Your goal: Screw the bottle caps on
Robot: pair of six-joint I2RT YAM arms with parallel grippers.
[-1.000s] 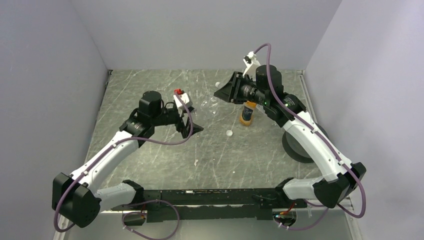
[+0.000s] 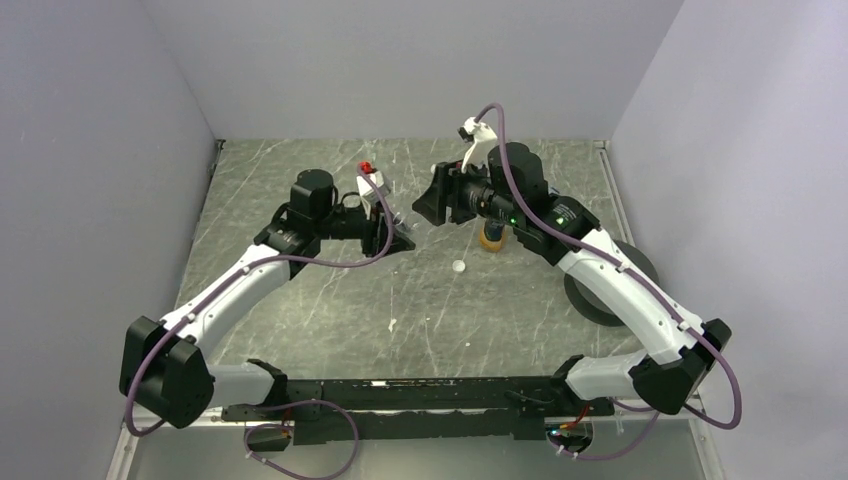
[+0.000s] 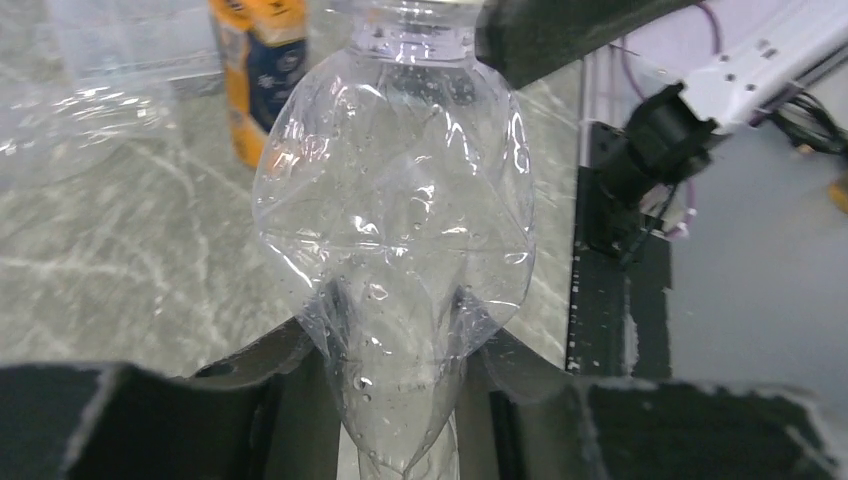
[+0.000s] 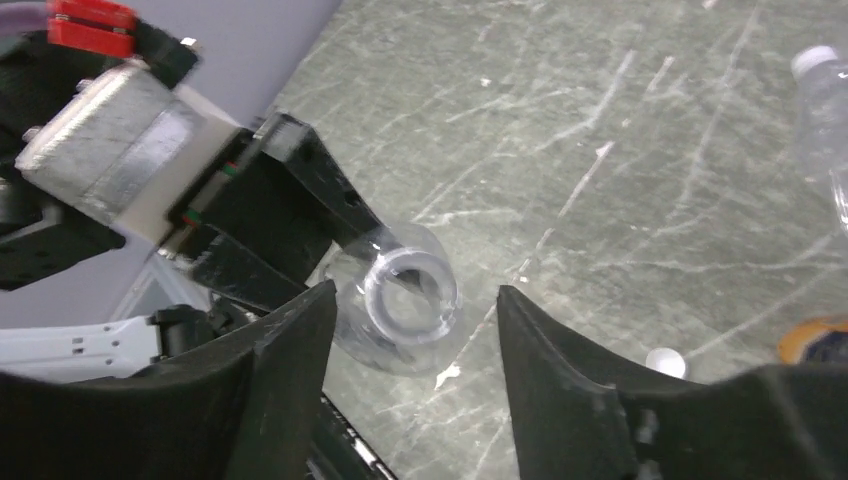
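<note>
My left gripper [image 2: 394,232] is shut on the body of a clear plastic bottle [image 3: 400,190], left of the table's middle. The bottle's ring-shaped mouth [image 4: 412,292] faces the right wrist camera and shows no cap. Facing it from the right, my right gripper [image 2: 441,210] stands part open. No cap shows between its fingers; one dark finger [image 3: 570,35] comes close beside the bottle's neck in the left wrist view. A loose white cap [image 2: 458,266] lies on the table below the right gripper.
An orange and dark container [image 2: 492,238] is partly under the right arm. A clear bottle with a white cap [image 4: 812,60] lies farther off. A round black bin [image 2: 640,262] stands at the right edge. The front of the table is mostly clear.
The bottle, which spanned the gap towards the right gripper, now sits at the left gripper's fingers. The left gripper rose slightly and moved right; the right gripper shifted left and a little down.
</note>
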